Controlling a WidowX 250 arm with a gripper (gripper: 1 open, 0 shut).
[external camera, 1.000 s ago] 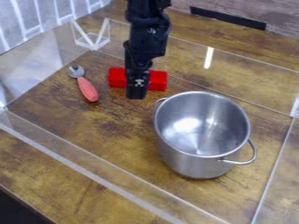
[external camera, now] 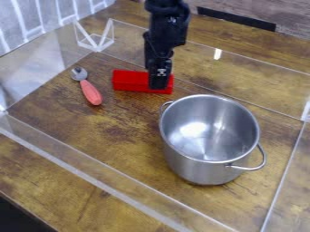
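My black gripper (external camera: 159,74) hangs at the top centre, open, its fingertips over the right part of a red block (external camera: 130,80) lying on the wooden table (external camera: 72,159). Whether it touches the block is hard to tell. A steel pot (external camera: 208,140) with side handles stands at the right. A wrench-like tool with a red handle (external camera: 90,92) lies to the left of the block.
A clear box-like frame or panel sits at the upper left corner. The lower left of the table is clear, as is the area behind the pot at the upper right.
My gripper has moved up and back, away from the front of the red block. The block, tool and pot look unmoved.
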